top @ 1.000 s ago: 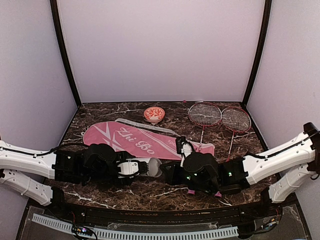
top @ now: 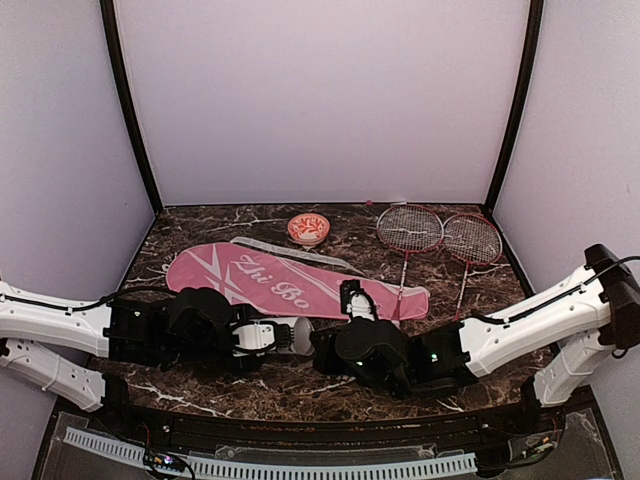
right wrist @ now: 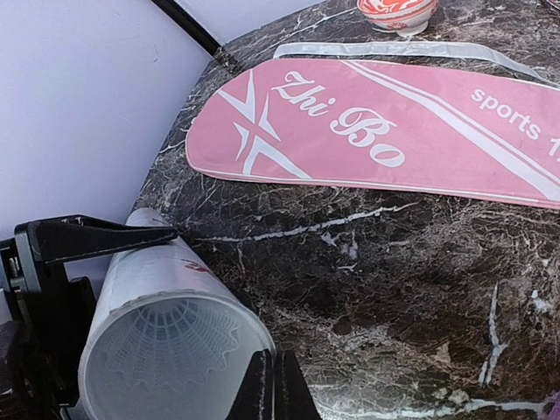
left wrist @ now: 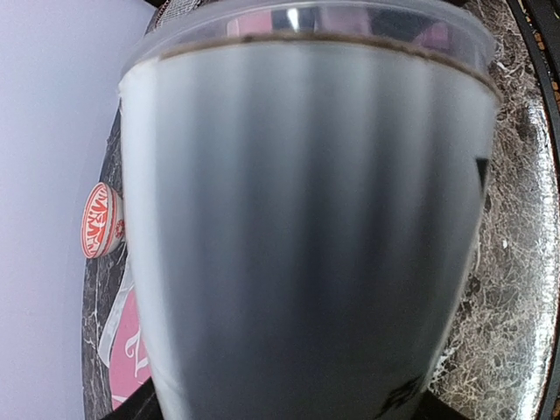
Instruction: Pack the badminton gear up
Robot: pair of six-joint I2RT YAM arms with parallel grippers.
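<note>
A white tube [top: 302, 335] is gripped on its sides by my left gripper, its mouth facing right. In the right wrist view a shuttlecock's netlike, ribbed skirt shows inside the tube [right wrist: 166, 350], and one black left finger [right wrist: 105, 238] lies along its upper side. My right gripper is shut, its tips at the tube's rim; whether the thin rim sits between them cannot be told. The pink racket bag [top: 270, 280] lies flat behind the arms, lettering up. Two rackets [top: 410, 229] [top: 472, 240] rest at the back right.
A red-and-white bowl [top: 308, 229] stands behind the bag. A purple item [right wrist: 555, 409] shows at the right edge of the right wrist view. Dark marble between the bag and the tube is bare. Walls bound the table at the sides and back.
My right gripper has moved left to the tube's mouth. Its arm now hides the small bits of pink that showed near the front a second ago. The left arm and tube have barely moved.
</note>
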